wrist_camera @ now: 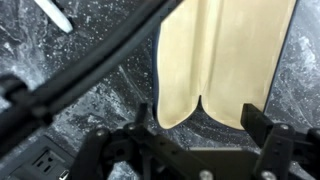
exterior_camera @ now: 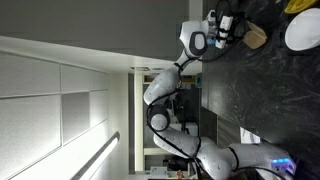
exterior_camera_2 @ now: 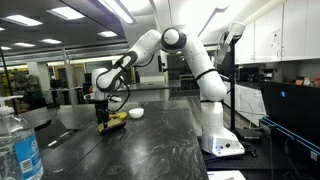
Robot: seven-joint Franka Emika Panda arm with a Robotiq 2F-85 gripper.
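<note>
A tan, two-lobed object (wrist_camera: 215, 60) with a dark edge lies on the dark speckled table in the wrist view. My gripper is open, its fingers well apart near the lobed end of that object. Nothing is clasped between them. Exterior view 1 has the tan object (exterior_camera: 254, 37) just beside the gripper, on its right in the picture. From exterior view 2, the gripper (exterior_camera_2: 103, 122) appears low at the far part of the table, close to the tan object (exterior_camera_2: 116, 121). Contact between them cannot be made out.
A white dish (exterior_camera: 303, 31) and a yellow item (exterior_camera: 298, 5) stand close to the tan object. A slim white item (wrist_camera: 55, 14) lies at the wrist view's upper left. In exterior view 2, a water bottle (exterior_camera_2: 22, 150) stands front left; mid-table is clear.
</note>
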